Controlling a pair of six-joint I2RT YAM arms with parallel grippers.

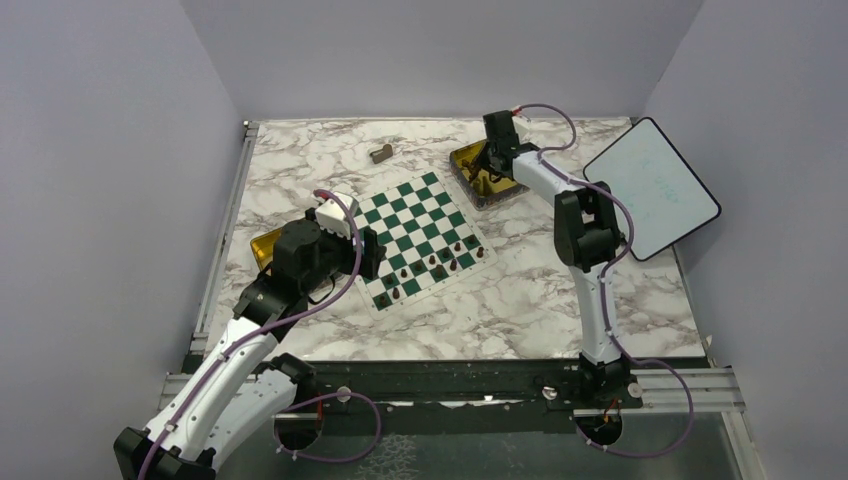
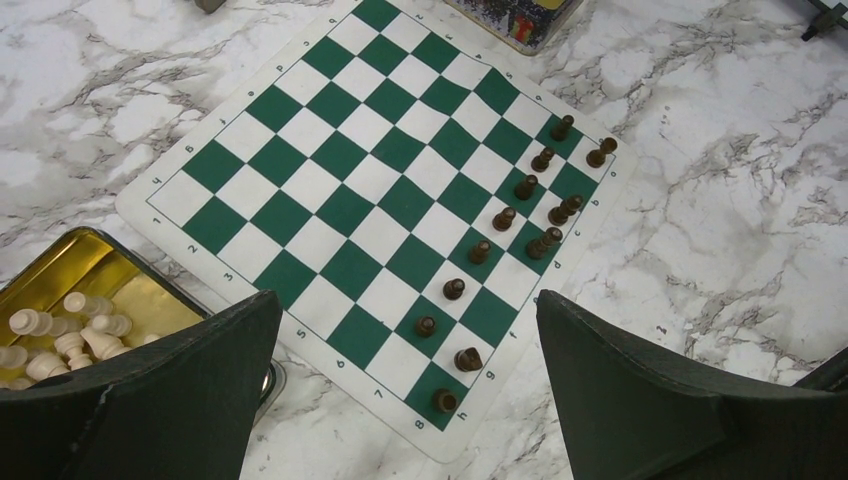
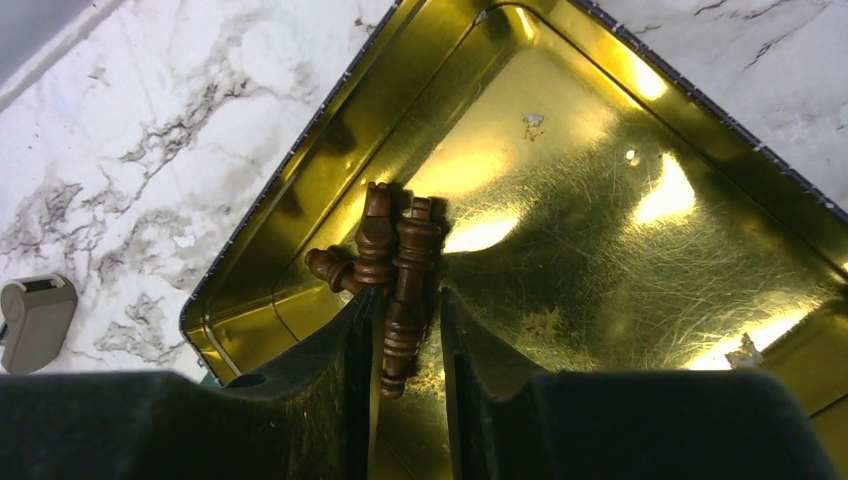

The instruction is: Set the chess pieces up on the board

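Observation:
The chessboard (image 2: 360,180) carries dark pieces along one side, such as a pawn (image 2: 453,288). My left gripper hangs open over the board's left part, empty. A gold tin (image 2: 120,270) of white pieces lies beside it. My right gripper is down at the second gold tin (image 3: 620,280), over a few dark pieces lying there, among them a long dark piece (image 3: 410,260). Its fingers stand a little apart around the view of that piece; whether they grip anything cannot be told.
A whiteboard (image 1: 652,185) lies on the right of the table. A small grey object (image 3: 38,320) sits behind the board. The front right of the marble table is clear.

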